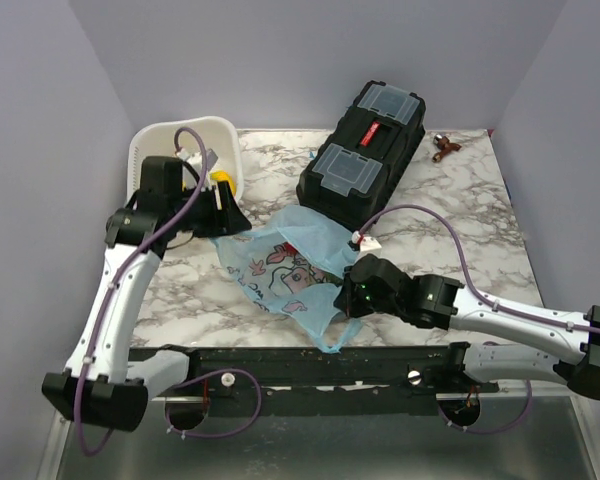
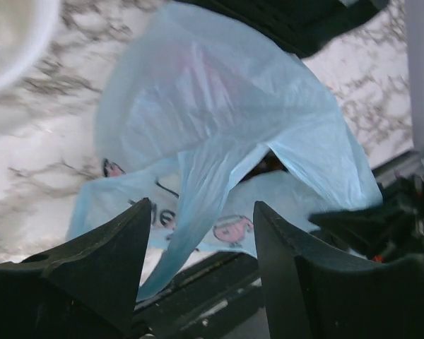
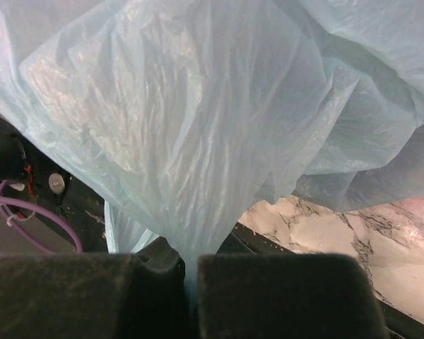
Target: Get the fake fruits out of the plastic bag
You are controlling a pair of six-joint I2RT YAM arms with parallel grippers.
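A light blue printed plastic bag (image 1: 280,265) lies spread on the marble table, something red partly visible inside. My left gripper (image 1: 230,220) is over the bag's left corner; in the left wrist view its fingers stand apart, with a blue strand of bag running between them. My right gripper (image 1: 348,298) is shut on the bag's front-right part; in the right wrist view gathered plastic (image 3: 177,141) runs into its fingers.
A white tub (image 1: 150,140) with yellow fruit (image 1: 222,182) stands at the back left. A black toolbox (image 1: 365,150) lies behind the bag. A small brown object (image 1: 445,145) sits at back right, where the table is fairly clear.
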